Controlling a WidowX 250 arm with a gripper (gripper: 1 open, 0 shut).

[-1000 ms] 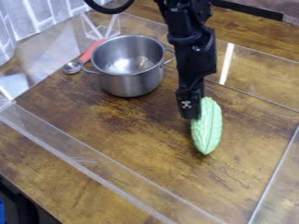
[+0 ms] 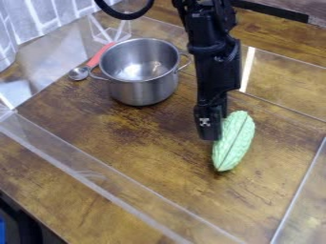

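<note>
The black robot gripper (image 2: 212, 128) hangs low over the table just left of a pale green, ridged oblong vegetable (image 2: 232, 143), its fingers at or near that vegetable's upper left side. Whether the fingers are open or shut on it is hard to tell. A steel pot (image 2: 137, 78) with two side handles sits upper left of the gripper.
A red-handled ladle or spoon (image 2: 79, 74) lies left of the pot. Clear plastic walls border the wooden table (image 2: 128, 172), whose front and middle are clear.
The gripper has moved down and slightly right over the last second. The green vegetable has shifted slightly right and tilted a little.
</note>
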